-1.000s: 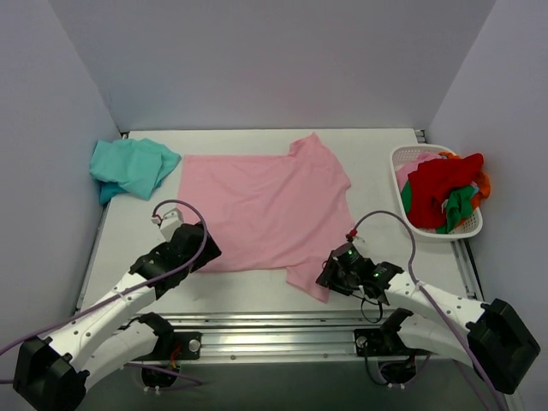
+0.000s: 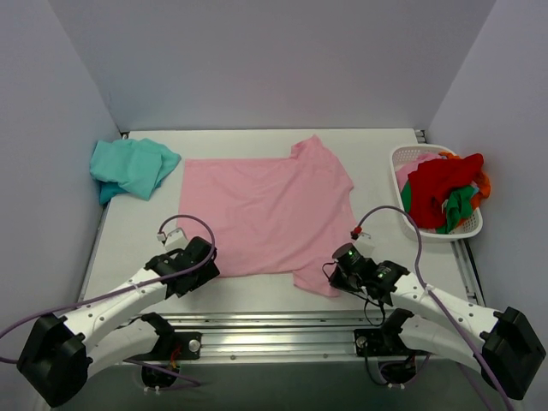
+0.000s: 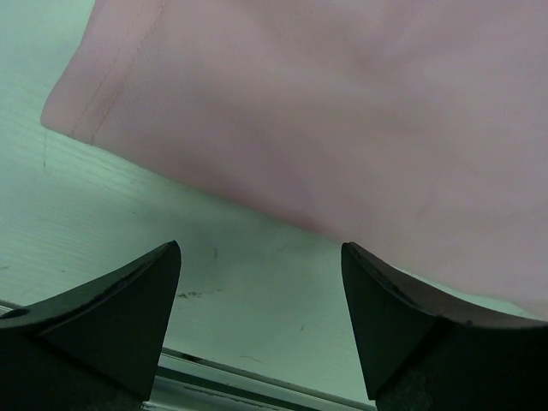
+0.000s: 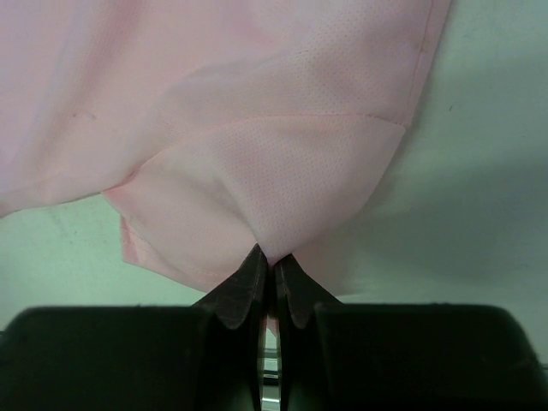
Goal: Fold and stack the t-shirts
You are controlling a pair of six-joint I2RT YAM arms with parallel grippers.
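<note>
A pink t-shirt (image 2: 257, 205) lies spread flat on the white table (image 2: 133, 240). My left gripper is open above the shirt's near-left edge, with the fabric's hem and bare table between and beyond its fingertips. My right gripper is shut on the bunched lower-right part of the shirt, probably the sleeve end, where the cloth gathers into its fingertips. The shirt's upper right corner sticks up past the straight back edge.
A folded teal cloth (image 2: 135, 163) lies at the back left. A white basket (image 2: 402, 224) with red, green, orange and pink clothes stands at the right. Table is bare along the front.
My left gripper has moved down toward the front edge. The right gripper shifted slightly right, and the shirt's near-right part moved with it.
</note>
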